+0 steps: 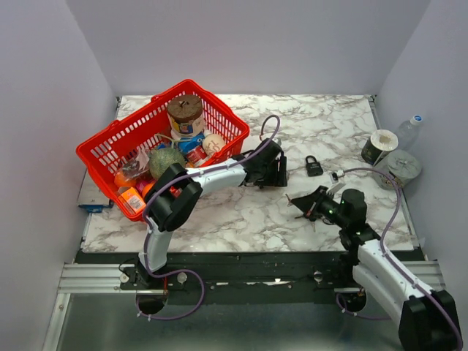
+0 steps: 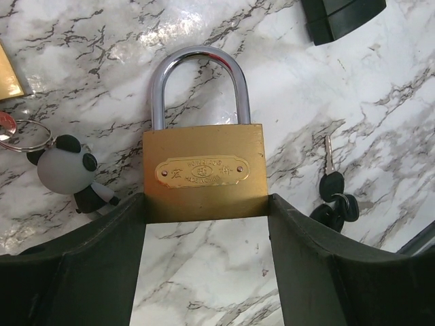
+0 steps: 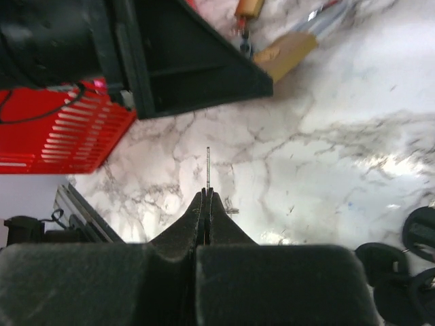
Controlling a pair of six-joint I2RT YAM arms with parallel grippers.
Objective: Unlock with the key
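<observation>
A brass padlock (image 2: 204, 173) is gripped by its body in my left gripper, its steel shackle (image 2: 200, 51) pointing away from the fingers. Both shackle legs meet the body. In the right wrist view the same padlock (image 3: 289, 54) appears tilted beyond a black left finger (image 3: 197, 75). My right gripper is shut, and the thin blade of a key (image 3: 208, 163) sticks out past its fingertips, seen nearly edge-on. Key and padlock are apart. The padlock's keyhole side is hidden from these views.
Black-headed keys (image 2: 332, 183) lie on the marble table near the right gripper. A black padlock (image 1: 313, 167) rests farther back. Beside the left gripper are a panda keychain (image 2: 64, 170) and another brass piece (image 2: 8, 75). A full red basket (image 1: 110, 164) takes up the left.
</observation>
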